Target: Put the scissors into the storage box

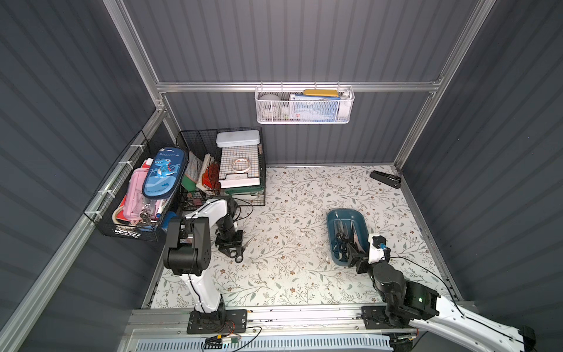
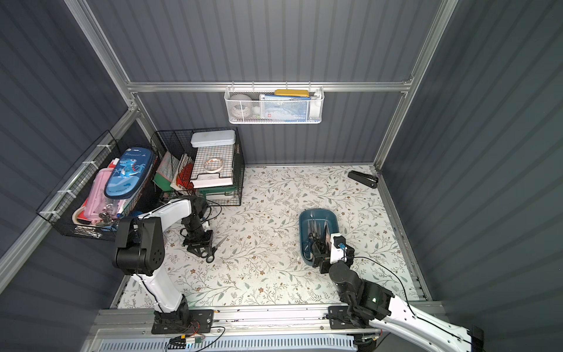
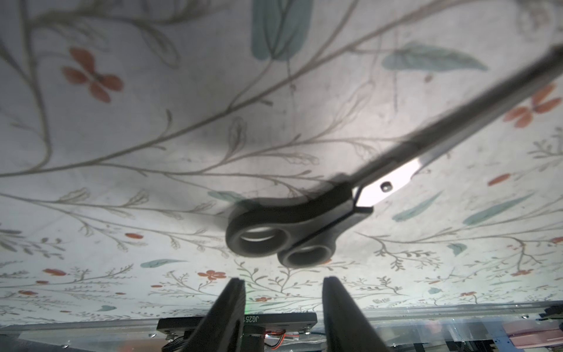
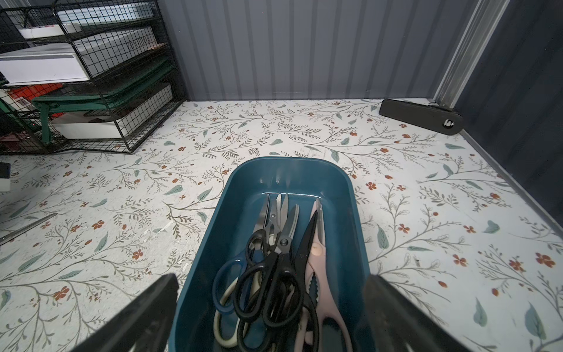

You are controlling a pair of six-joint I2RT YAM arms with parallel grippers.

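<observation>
Black-handled scissors (image 3: 322, 211) lie on the floral surface at the left, just beneath my left gripper, which is open with nothing between its fingers; the handles also show by the gripper (image 1: 230, 237) in the top left view. A blue storage box (image 4: 228, 193) on the right holds several scissors, with black, pink, blue and cream handles. My right gripper stands open at the box's near end, its blurred fingertips either side of it in the right wrist view.
Black wire baskets (image 1: 261, 170) with folders and cases fill the back left. A white mesh basket (image 1: 302, 117) hangs on the back wall. A black stapler (image 4: 419, 114) lies at the back right. The middle of the surface is clear.
</observation>
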